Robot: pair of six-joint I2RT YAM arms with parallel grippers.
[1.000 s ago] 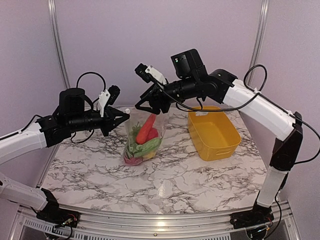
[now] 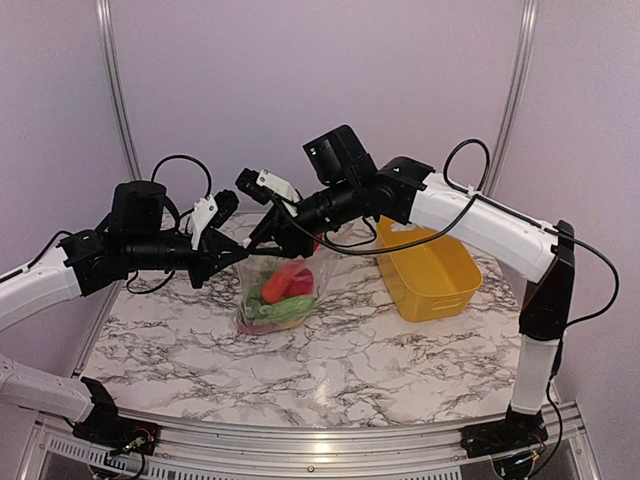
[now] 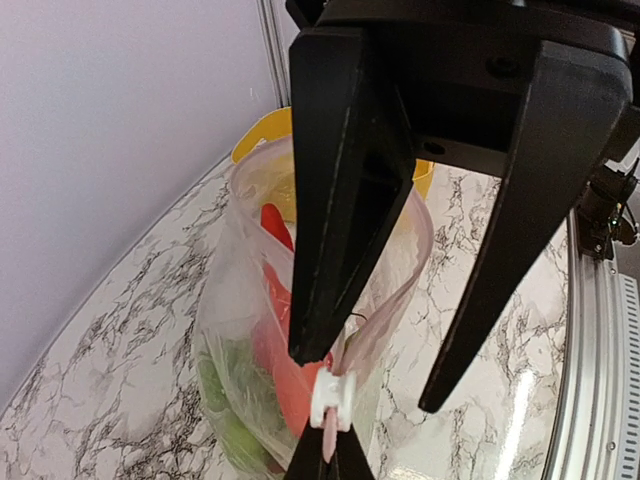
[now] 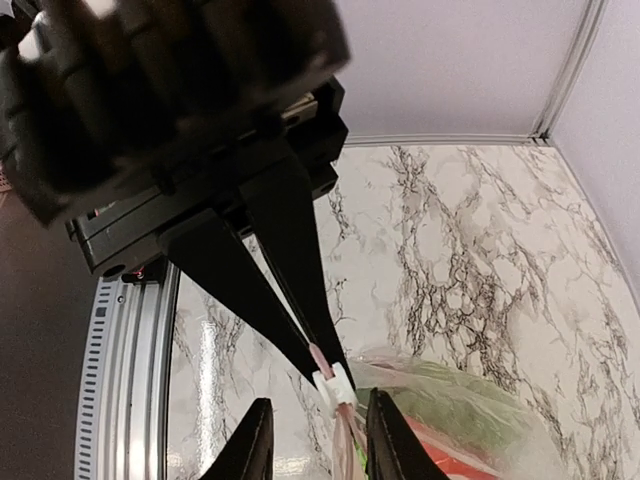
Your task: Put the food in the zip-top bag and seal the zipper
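In the top view the clear zip top bag [image 2: 281,314] stands upright, with a red-orange pepper-like food [image 2: 283,280] and a green food [image 2: 278,312] inside. My left gripper is shut on the thin pink end of the zipper strip at the bag's upper corner. Just beyond those fingertips sits the white slider [image 3: 333,399]. My right gripper straddles the strip by the slider [image 4: 335,388], its fingers standing apart with a visible gap. One right finger [image 4: 383,432] is close against the slider. In the left wrist view the bag's mouth gapes.
A yellow bin [image 2: 428,275] stands to the right of the bag. The marble-patterned table [image 2: 370,370] is bare in front. Both arms meet closely above the bag, and a cable [image 2: 410,245] hangs along the right arm.
My right gripper has come left and down to the bag's corner beside the left gripper. The left gripper has shifted slightly left and lower, and the bag top has sagged with it.
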